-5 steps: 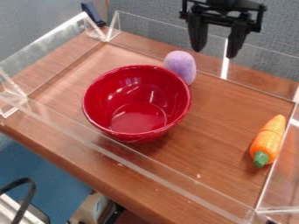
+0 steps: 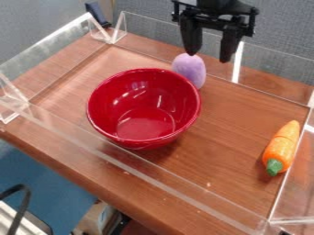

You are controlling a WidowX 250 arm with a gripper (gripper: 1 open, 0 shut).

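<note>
A black gripper (image 2: 211,40) hangs at the top of the view, open, its two fingers apart with nothing seen between them. Below it a purple egg-shaped object (image 2: 189,68) rests on the wooden surface, behind a red bowl (image 2: 143,126), which is empty. An orange toy carrot (image 2: 281,145) with a green top lies at the right of the surface.
Clear plastic walls border the wooden table (image 2: 73,151). The left part and the area between bowl and carrot are free. A dark cable and boxes sit off the table at lower left.
The gripper has shifted left from above the right side to over the purple object. The bowl, purple object and carrot have stayed in place.
</note>
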